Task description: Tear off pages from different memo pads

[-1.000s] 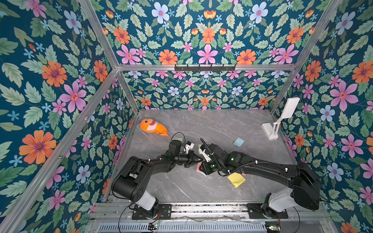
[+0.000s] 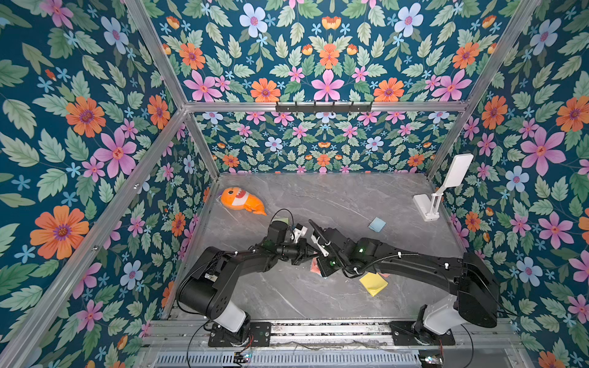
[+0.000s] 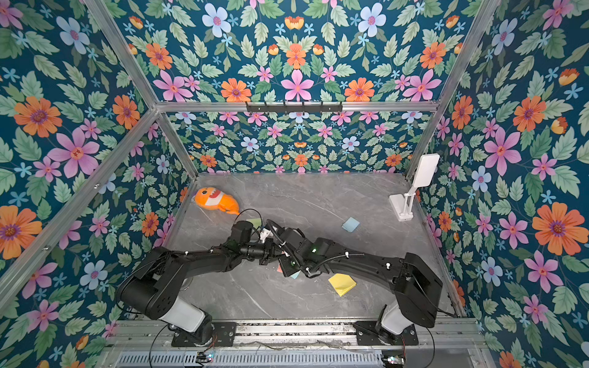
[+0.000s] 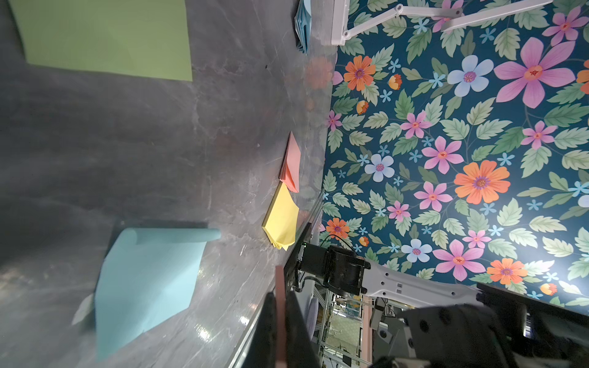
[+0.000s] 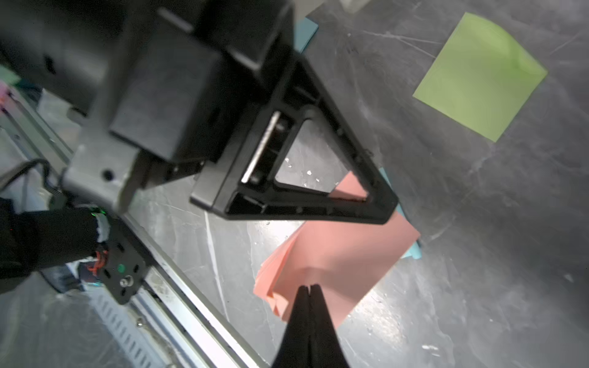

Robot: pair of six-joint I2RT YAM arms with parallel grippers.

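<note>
A thin pink memo pad hangs between my two hands, its edge showing as a pink strip in the left wrist view. My left gripper is shut on it. In the right wrist view my right gripper is shut in front of the pad's lower part, with nothing visible between its fingers; whether the tips touch the pad I cannot tell. On the table lie a green sheet (image 4: 110, 36), a curled light blue sheet (image 4: 153, 276), a yellow pad (image 2: 373, 283) and a blue pad (image 2: 376, 224).
Another pink pad (image 4: 291, 162) sits beside the yellow one. At the back left lies an orange plush toy (image 2: 241, 200); a white lamp (image 2: 431, 205) stands at the right wall. Bare table stretches across the back middle and the front left.
My right arm has shifted slightly, its hand tilting a little toward the left gripper. The left arm has stayed put.
</note>
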